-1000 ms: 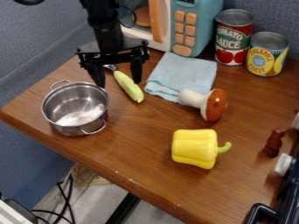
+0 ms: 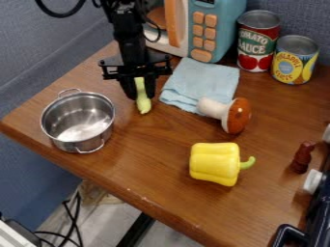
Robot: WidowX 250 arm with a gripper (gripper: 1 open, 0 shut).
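The black gripper [image 2: 137, 79] is low over a utensil with a pale green, elongated handle [image 2: 143, 102], which stands out below the fingers at the back left of the wooden table. The fingers are around its upper end; whether they are shut on it I cannot tell. A steel pot [image 2: 77, 120] sits just to the left and nearer the front.
A folded blue cloth [image 2: 198, 84], a mushroom [image 2: 233, 116], a yellow pepper [image 2: 217, 160], two cans [image 2: 257, 41], a toy microwave [image 2: 192, 24] and a pepper mill [image 2: 302, 158] surround the open middle of the table [image 2: 154, 174].
The gripper has moved down and slightly right onto the utensil, covering more of its upper end. The utensil's visible part looks slightly more upright.
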